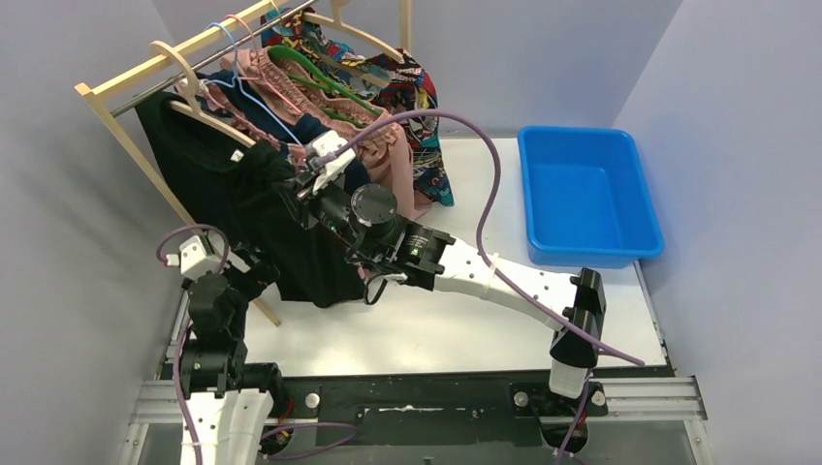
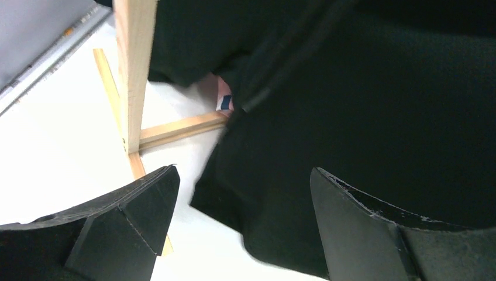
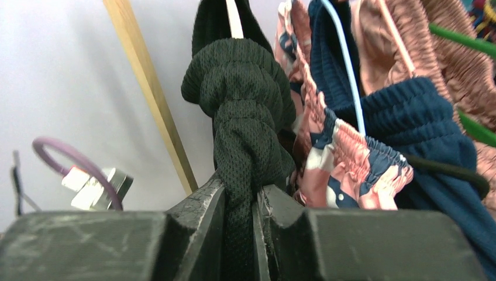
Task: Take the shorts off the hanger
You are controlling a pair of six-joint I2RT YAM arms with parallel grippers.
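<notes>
Dark green, nearly black shorts [image 1: 308, 263] hang from a pale wooden hanger [image 1: 215, 124] at the left end of the rack. My right gripper is shut on the gathered waistband [image 3: 237, 126], just below the hanger's arm. The cloth runs down between its fingers. In the left wrist view, the dark cloth [image 2: 281, 211] fills much of the picture. My left gripper is open, its fingers [image 2: 149, 205] wide apart, with the cloth beyond them. From above, this gripper [image 1: 258, 271] is low at the shorts' left side.
Pink clothes [image 1: 388, 160], navy clothes [image 1: 305, 126] and a patterned garment [image 1: 426, 107] crowd the rack to the right. A wooden rack leg [image 2: 134, 70] stands close to my left gripper. The blue bin [image 1: 589, 194] is empty, with clear white table [image 1: 456, 339] before it.
</notes>
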